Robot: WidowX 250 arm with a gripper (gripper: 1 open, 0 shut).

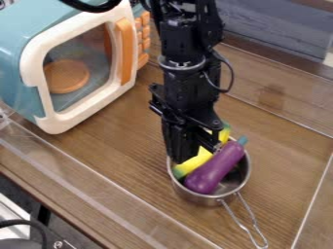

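Note:
The black gripper (182,126) reaches down over the left side of a small steel pot (198,194) with a wire handle. Inside the pot a toy purple eggplant (212,173) leans diagonally, and a yellow corn or banana-like toy (194,162) lies to its left, close under the gripper. The fingertips are dark and overlap the pot's back left, so whether they hold anything is hard to tell.
A toy microwave (29,39) in teal, white and orange stands at the back left with a round orange plate inside. The wooden counter (104,156) is free left of the pot and to its right.

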